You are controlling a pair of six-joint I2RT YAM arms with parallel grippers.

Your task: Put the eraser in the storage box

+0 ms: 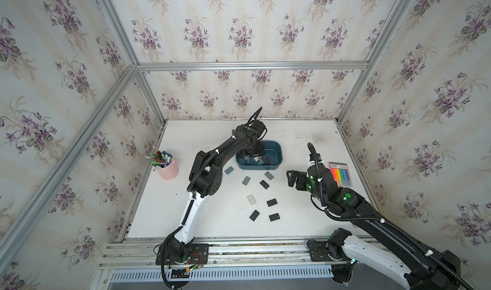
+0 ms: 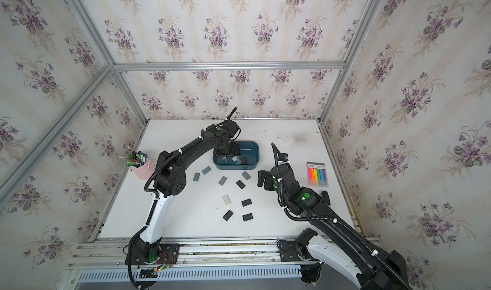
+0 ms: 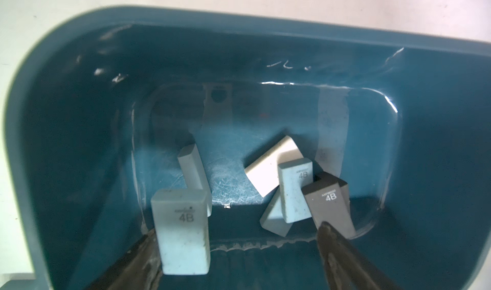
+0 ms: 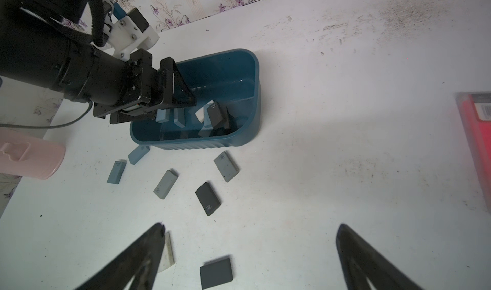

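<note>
The teal storage box [image 3: 439, 136] holds several erasers, among them a white one [image 3: 268, 162], a dark grey one [image 3: 327, 213] and a pale blue one [image 3: 294, 192]. My left gripper is over the box, its blurred fingers spread apart. A pale blue 4B eraser [image 3: 181, 233] lies beside its left finger, not clearly held. My right gripper stands open, with nothing between its fingers, to the right of the box above the table.
Several loose erasers [image 4: 208, 198] lie in front of the box. A pink pen cup [image 1: 168, 169] stands at the left, and a pack of coloured items [image 1: 339, 173] lies at the right. The table's back right is clear.
</note>
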